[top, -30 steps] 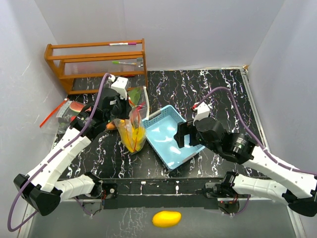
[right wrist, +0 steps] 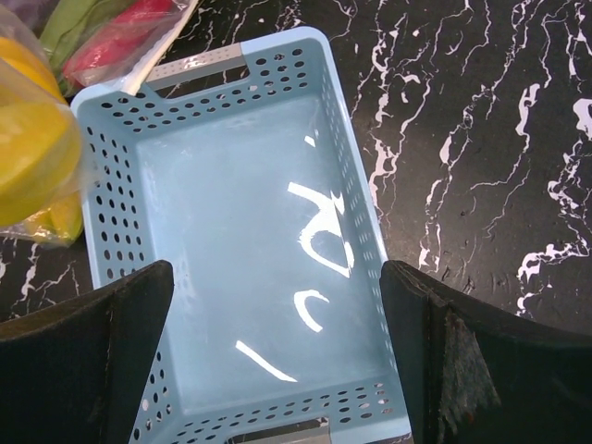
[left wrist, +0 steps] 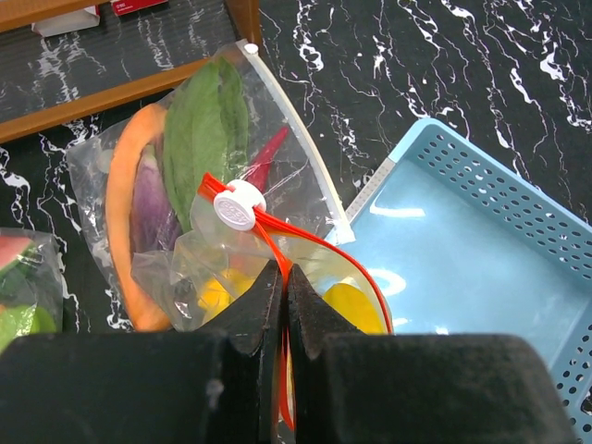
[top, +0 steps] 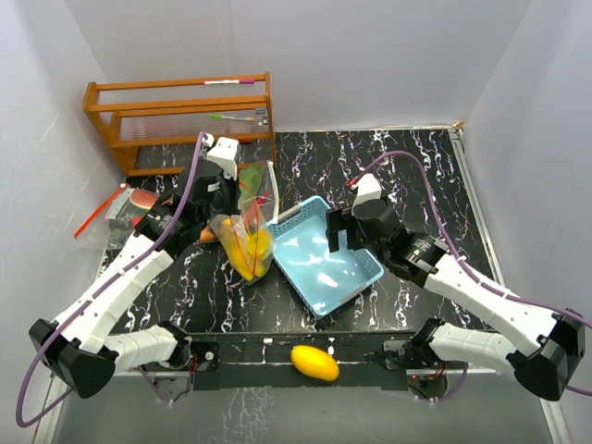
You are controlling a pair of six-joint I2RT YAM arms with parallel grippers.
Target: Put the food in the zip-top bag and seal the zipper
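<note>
A clear zip top bag (top: pixel 242 252) with a red zipper (left wrist: pixel 370 282) and a white slider (left wrist: pixel 239 205) hangs from my left gripper, which is shut on its red-edged rim. Yellow food (left wrist: pixel 353 307) shows inside this bag. My right gripper (top: pixel 343 236) is open and empty above the light blue basket (right wrist: pixel 356 185). That basket is empty. A loose yellow fruit (top: pixel 314 363) shows at the front of the table, far from both grippers.
Behind the held bag lies another clear bag (left wrist: pixel 277 157) with vegetables. A third bag (top: pixel 118 211) lies at the left. The wooden rack (top: pixel 106 129) stands at the back left. The dark marbled table (top: pixel 416 176) is clear at the back right.
The yellow fruit has moved up from below the front edge. My right gripper shifted slightly left and away from the front. The left arm and its bag stay almost still.
</note>
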